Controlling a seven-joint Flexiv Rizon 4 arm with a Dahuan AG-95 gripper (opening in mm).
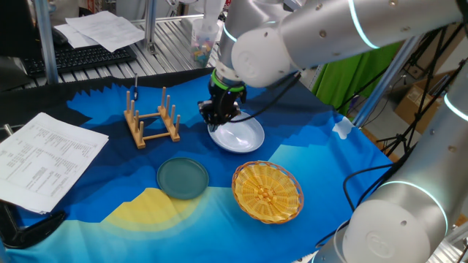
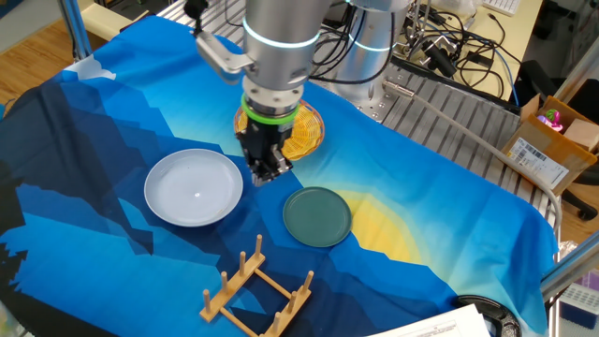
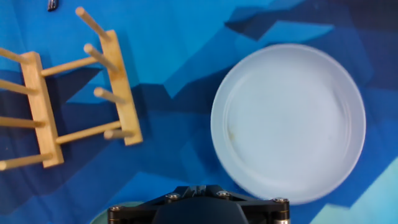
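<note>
My gripper (image 1: 213, 118) hangs above the table beside the white plate (image 1: 238, 134), covering part of its left edge in exterior view 1. From the wrist, the gripper shows at the bottom edge with its fingers together; nothing shows between them. The white plate (image 3: 289, 124) lies right of centre there, empty and apart from the fingers. A wooden dish rack (image 3: 81, 96) with upright pegs stands to the left, holding nothing. The dark green plate (image 2: 317, 216) rests flat on the cloth, and the yellow woven basket (image 1: 268, 191) is empty.
Printed papers (image 1: 45, 162) lie at the table's left side in exterior view 1, with a black object (image 1: 29, 232) below them. A blue patterned cloth (image 1: 329, 183) covers the table. Open cloth separates the rack from the white plate.
</note>
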